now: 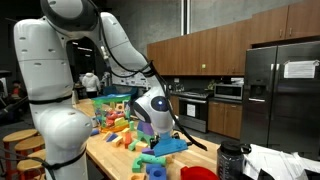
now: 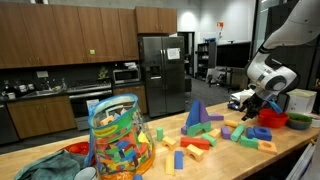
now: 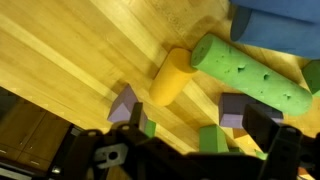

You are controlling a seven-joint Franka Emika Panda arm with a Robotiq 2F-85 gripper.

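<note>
My gripper is open above the wooden table, with one dark finger on each side of the wrist view and nothing held between them. Ahead of the fingers lies an orange cylinder [image 3: 172,77], touching or nearly touching the end of a long green cylinder [image 3: 250,75]. A purple block [image 3: 122,105] is close to the left finger. Near the right finger are a dark purple block [image 3: 240,106] and a green block [image 3: 212,138]. Exterior view 2 shows the arm [image 2: 262,80] at the right end of the table.
Blue pieces [image 3: 275,30] lie beyond the green cylinder. A clear container of colored blocks [image 2: 120,140] stands on the table, with several loose blocks scattered near it. A red bowl [image 1: 198,173] and a black canister [image 1: 231,160] are close to the arm. Bare wood shows at the wrist view's upper left.
</note>
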